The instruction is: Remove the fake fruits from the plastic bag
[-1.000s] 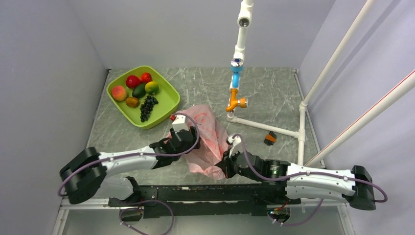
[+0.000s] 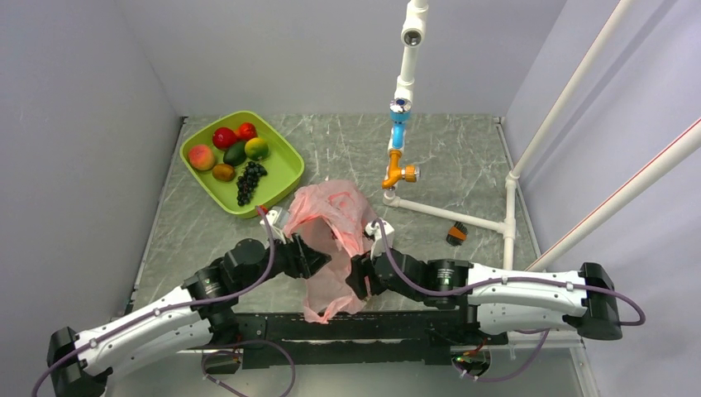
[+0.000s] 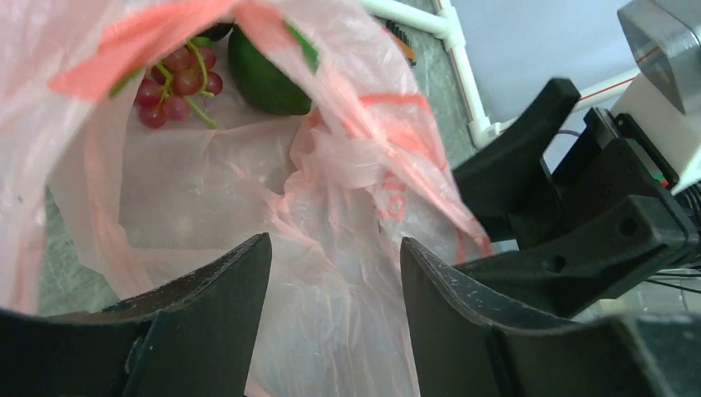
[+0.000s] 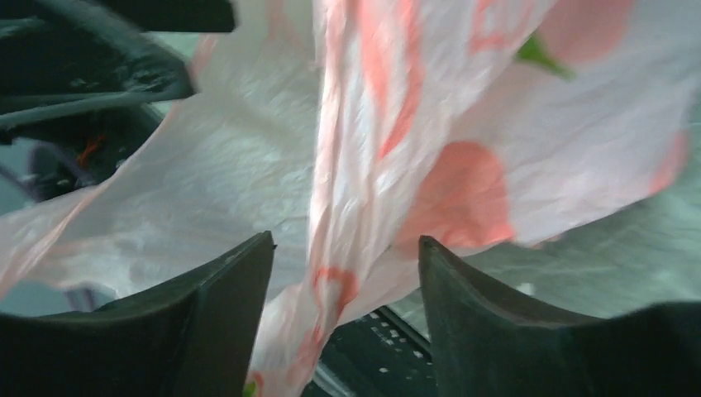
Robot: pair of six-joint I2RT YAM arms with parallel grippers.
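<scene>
The pinkish translucent plastic bag (image 2: 331, 203) lies in the middle of the table, its crumpled near part reaching the front edge. Inside it, the left wrist view shows red grapes (image 3: 178, 91) and a dark green fruit (image 3: 263, 78). My left gripper is open at the bag's mouth, with film visible beyond its parted fingers. On the bag's right side is my right gripper (image 2: 357, 279). Its fingers (image 4: 219, 306) stand apart, and a gathered fold of the bag (image 4: 343, 223) runs through the gap without being clamped.
A green tray (image 2: 285, 178) at the back left holds several fruits, among them black grapes (image 2: 248, 184) and a peach (image 2: 201, 157). A white pipe frame (image 2: 446, 213) with an orange valve (image 2: 397, 171) bounds the right side. A small black-and-orange object (image 2: 456, 233) lies near it.
My left arm has moved left and toward the front. The right gripper has shifted left. The bag's mouth now gapes between both grippers.
</scene>
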